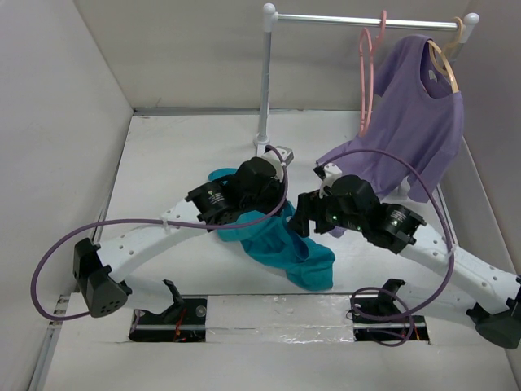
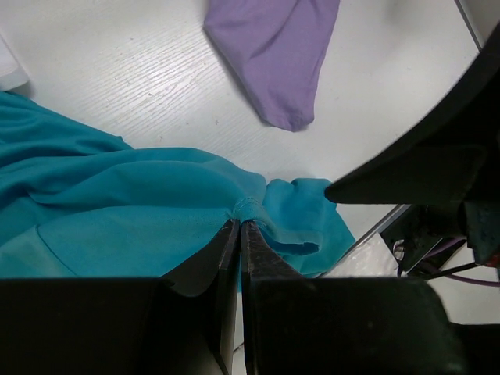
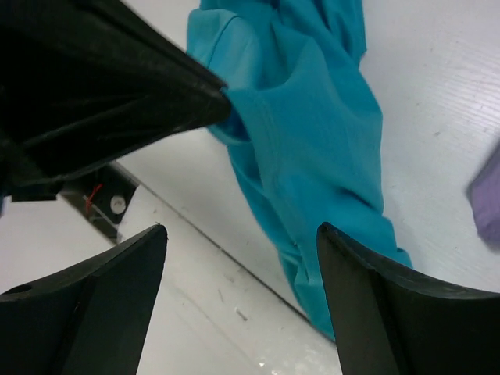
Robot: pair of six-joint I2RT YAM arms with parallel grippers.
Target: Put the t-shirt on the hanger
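Note:
The teal t-shirt lies crumpled on the white floor beneath both arms. My left gripper is shut on a fold of it, pinched at the fingertips. My right gripper is open above the shirt, its fingers either side of the cloth's lower part, close by the left gripper. One empty pink hanger hangs on the rail. A purple t-shirt hangs on a wooden hanger at the right.
The rack's post stands behind the left arm. The purple shirt drapes down to the floor at the right. Walls bound both sides; bare floor shows at the back left.

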